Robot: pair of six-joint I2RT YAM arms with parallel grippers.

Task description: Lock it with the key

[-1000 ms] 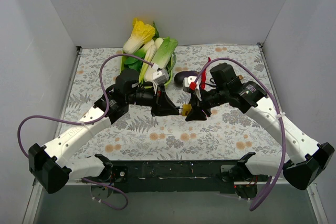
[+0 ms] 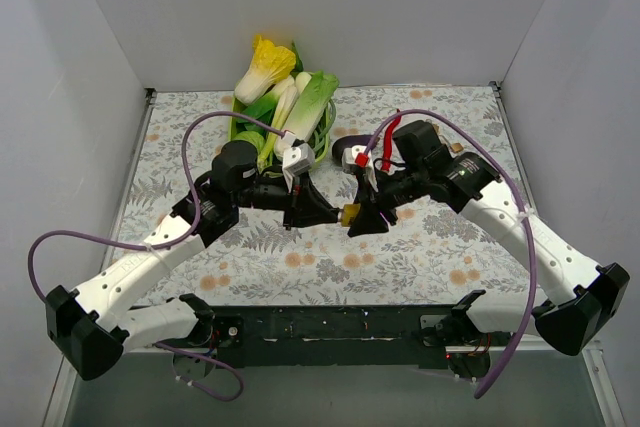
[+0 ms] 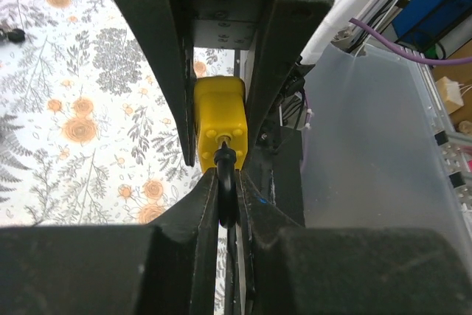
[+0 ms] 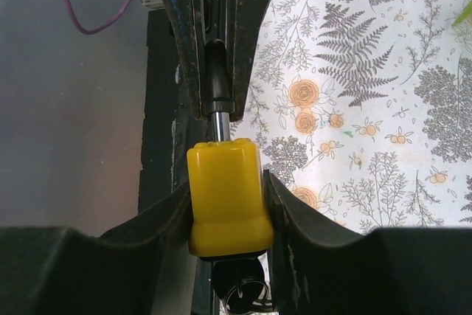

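Above the middle of the table, my two grippers face each other. The left gripper [image 2: 336, 215] is shut on a key with a black handle [image 3: 226, 182]. My right gripper [image 2: 358, 217] is shut on the yellow padlock [image 4: 228, 201], gripping it by its sides. In the right wrist view, a short length of bare metal key shaft [image 4: 220, 127] shows between the handle and the padlock's face. The left wrist view has the key meeting the keyhole in line. How deep it sits is hidden. A dark, curved part [image 4: 247, 293] shows past the padlock's far end.
A green basket [image 2: 236, 119] full of vegetables stands at the back of the table, close behind the left arm. An eggplant [image 2: 346, 148] and a red pepper [image 2: 388, 147] lie behind the right gripper. The front of the patterned tabletop [image 2: 290, 282] is clear.
Both grippers and the padlock have shifted slightly left. The left forearm has swung a little outward and toward the front; the right elbow has moved slightly inward. Both holds look the same.
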